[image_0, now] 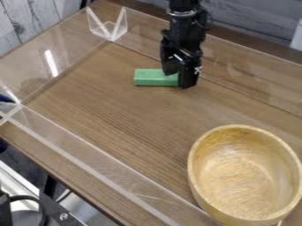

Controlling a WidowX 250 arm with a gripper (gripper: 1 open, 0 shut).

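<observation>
A black robot arm reaches down from the top of the view, its gripper (181, 69) low over the right part of a green block (151, 78) lying on the wooden table. The gripper is open, its fingers around or just above the block's right end; whether they touch it I cannot tell.
A large tan bowl (239, 181) fills the lower right of the table. A clear plastic piece (106, 25) stands at the back left. Black cables lie past the lower left edge. The middle and left of the table are clear.
</observation>
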